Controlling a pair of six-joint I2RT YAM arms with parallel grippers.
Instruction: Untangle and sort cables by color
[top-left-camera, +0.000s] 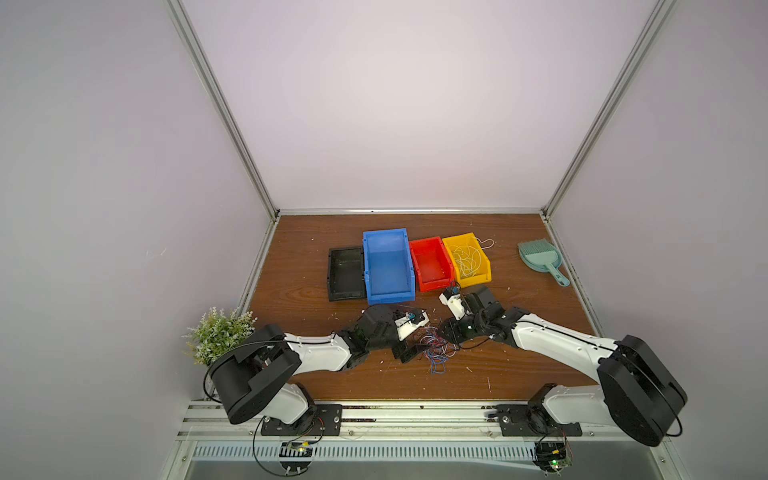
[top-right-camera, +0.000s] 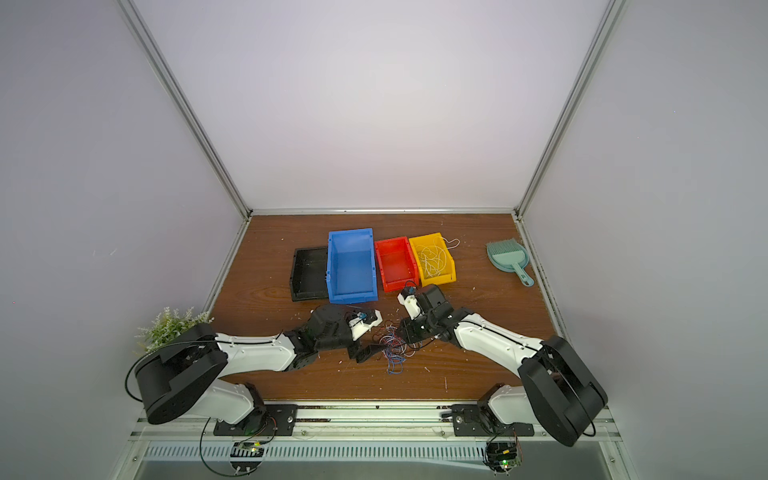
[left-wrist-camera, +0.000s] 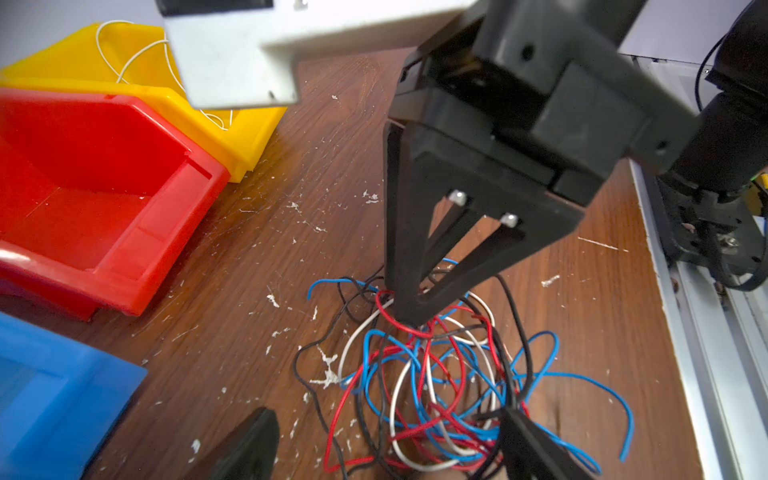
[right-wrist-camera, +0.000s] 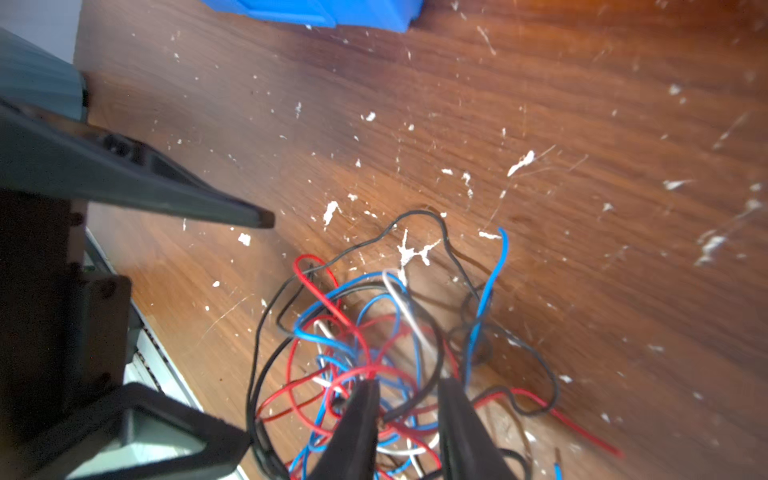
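Observation:
A tangle of red, blue, black and white cables (left-wrist-camera: 432, 376) lies on the wooden table between my two grippers. My left gripper is open at the left side of the tangle, its fingers (left-wrist-camera: 248, 448) wide apart and nothing held. Over the tangle points my right gripper, its fingers (right-wrist-camera: 464, 432) a small gap apart. A black cable crosses that gap, but nothing is visibly pinched. Behind the arms stand a black bin (top-left-camera: 346, 273), a blue bin (top-left-camera: 389, 264) and a red bin (top-left-camera: 432, 264), all looking empty. White cable coils lie in the yellow bin (top-left-camera: 478, 276).
One white cable end (top-left-camera: 486, 242) hangs over the yellow bin's right side. A teal dustpan (top-left-camera: 541, 254) lies at the right and a plant (top-left-camera: 220, 334) stands at the left. White scraps dot the table. Both grippers are close together over the tangle.

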